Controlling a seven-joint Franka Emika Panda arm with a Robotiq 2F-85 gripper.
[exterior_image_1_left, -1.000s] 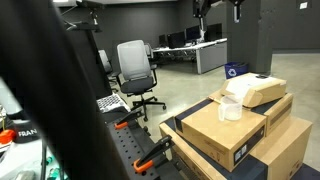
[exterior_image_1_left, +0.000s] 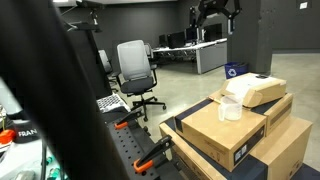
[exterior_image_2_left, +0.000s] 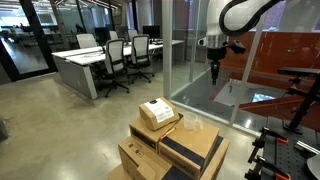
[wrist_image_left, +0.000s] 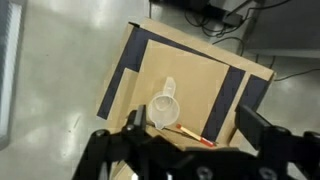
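Observation:
A pale, see-through cup with a handle (wrist_image_left: 163, 110) stands on top of a cardboard box (exterior_image_1_left: 222, 128). In exterior view 1, my gripper (exterior_image_1_left: 215, 20) hangs well above the box, its fingers spread with nothing between them. The wrist view looks down past the open gripper onto the cup, which lies a little left of the middle between the fingers. Exterior view 2 has the gripper (exterior_image_2_left: 214, 74) high above and beyond the boxes, clear of the cup (exterior_image_2_left: 193, 122).
A thin orange stick lies beside the cup. A smaller cardboard box (exterior_image_1_left: 256, 91) sits behind it, and further boxes are stacked below. An office chair (exterior_image_1_left: 137, 70) stands farther back on open floor.
My gripper has shifted slightly at the top of exterior view 1, its fingers now at a different slant. The cup and the boxes stay where they were.

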